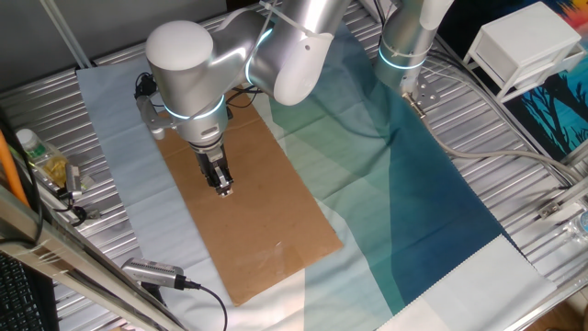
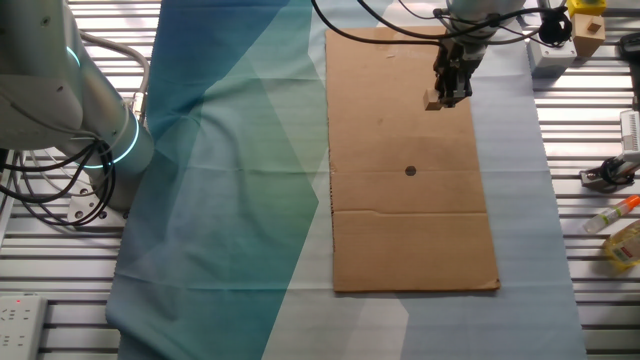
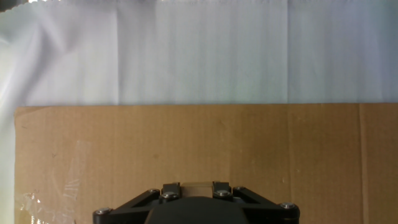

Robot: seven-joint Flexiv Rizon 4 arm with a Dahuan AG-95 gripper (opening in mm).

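Note:
A small tan block point(image 2: 432, 101) shows at the tips of my gripper point(image 2: 450, 97) in exterior view 2. Seen from the wrist, the same block point(image 3: 196, 190) fills the gap between the two black fingers, which are shut on it. In exterior view 1 my gripper point(image 1: 223, 189) points down over the brown cardboard sheet point(image 1: 266, 221), left of its middle. Only a small bit of the block can be made out there. Whether the block touches the cardboard is hard to tell.
A dark round spot point(image 2: 410, 171) marks the cardboard. The patterned cloth point(image 2: 230, 200) around it is bare. A grey device with a cable point(image 1: 153, 272) lies near the cloth's front left edge. Bottles point(image 2: 625, 245) stand off to the side, and black cables point(image 2: 380, 38) hang near the arm.

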